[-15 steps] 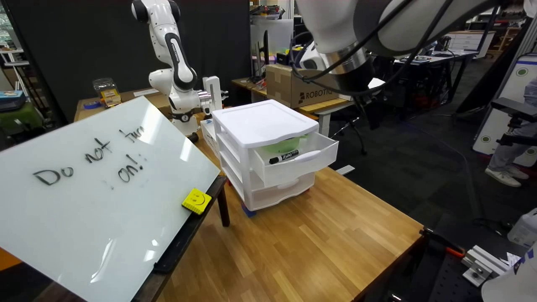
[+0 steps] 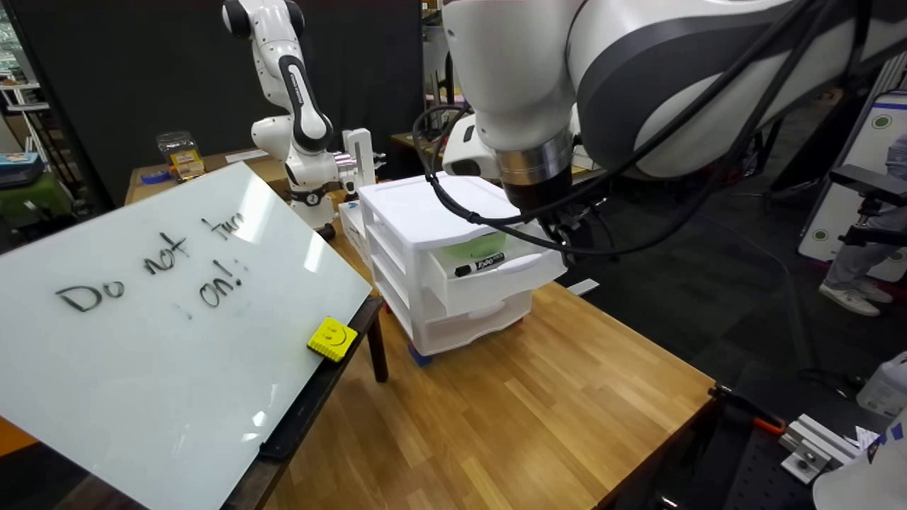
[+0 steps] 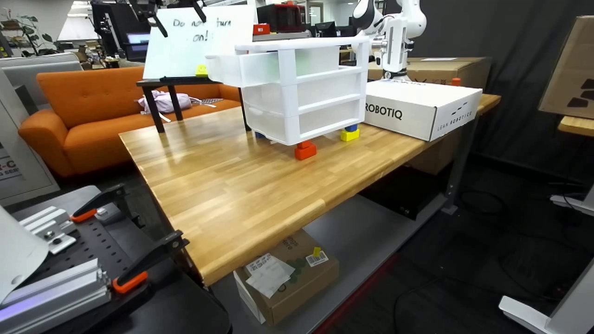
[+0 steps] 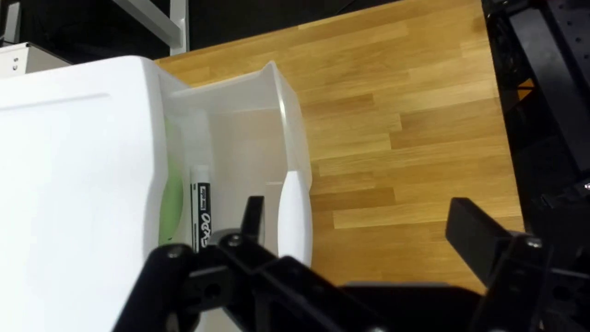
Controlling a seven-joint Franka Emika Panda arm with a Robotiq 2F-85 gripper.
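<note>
The white drawer unit (image 2: 451,208) stands on the wooden table with its top drawer (image 2: 510,285) pulled out. A black-and-white marker (image 4: 200,205) lies inside that drawer, beside a green object (image 4: 172,204) partly covered by the unit's top. My gripper is open, with nothing held. In the wrist view its left finger (image 4: 253,218) appears over the drawer's inside and its right finger (image 4: 470,235) over the table, so the drawer's front wall (image 4: 294,221) lies between them in that view. Cables partly hide the gripper in exterior view 1.
A whiteboard (image 2: 161,340) with handwriting leans on a dark stand, a yellow smiling eraser (image 2: 332,339) on its ledge. Behind the unit sits a white Robotiq box (image 3: 423,105). Bare table (image 2: 527,399) extends in front of the drawers.
My arm has come left and lower in exterior view 1, from beyond the drawer to just above its front end. Drawer, marker and green object look unmoved.
</note>
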